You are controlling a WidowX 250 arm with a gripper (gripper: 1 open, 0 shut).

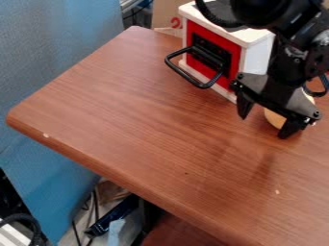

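Note:
My black gripper (272, 113) hangs at the right, in front of a white box (253, 59) with a red front and a black door with a wire handle (180, 72). A pale rounded object (275, 118) sits on the table behind or beside the fingers, partly hidden by them; I cannot tell whether it is held.
The wooden table (141, 154) is clear across its middle and front. A cardboard box (167, 13) stands behind the white box. A blue panel (52, 67) and cables below the table edge are at the left.

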